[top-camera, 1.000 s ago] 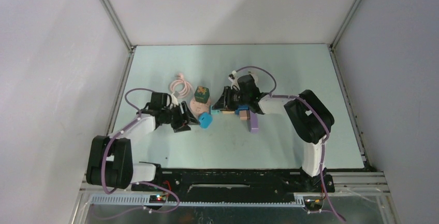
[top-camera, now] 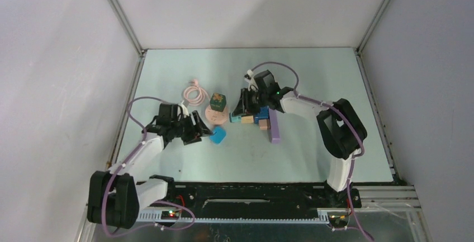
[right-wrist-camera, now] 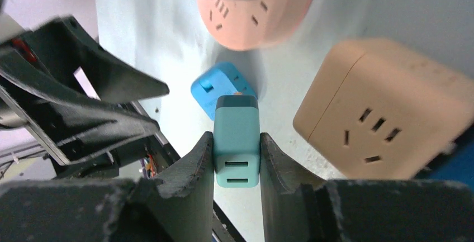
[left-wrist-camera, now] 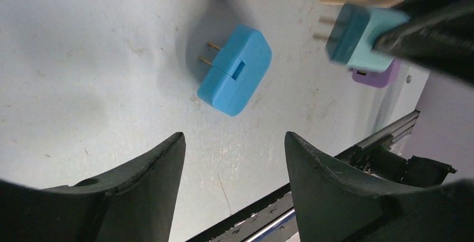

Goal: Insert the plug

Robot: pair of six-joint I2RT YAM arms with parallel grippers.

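A teal two-pin plug is held in my right gripper [top-camera: 240, 108], shut on it and raised above the table; its pins show in the left wrist view [left-wrist-camera: 358, 35]. A blue plug [left-wrist-camera: 235, 69] lies on the table, pins sideways, ahead of my left gripper, which is open and empty. The round pink socket block [right-wrist-camera: 251, 24] lies beyond the blue plug, with the green cube [top-camera: 218, 101] on it. A tan socket block [right-wrist-camera: 380, 119] sits beside the held plug.
A coiled pink cable [top-camera: 195, 93], a purple bar [top-camera: 274, 134] and a small brown block [top-camera: 264, 125] lie nearby. The front and right parts of the table [top-camera: 335, 69] are largely clear.
My right gripper has risen toward the back of the table with the teal plug. My left gripper has drawn back toward the left, away from the blue plug.
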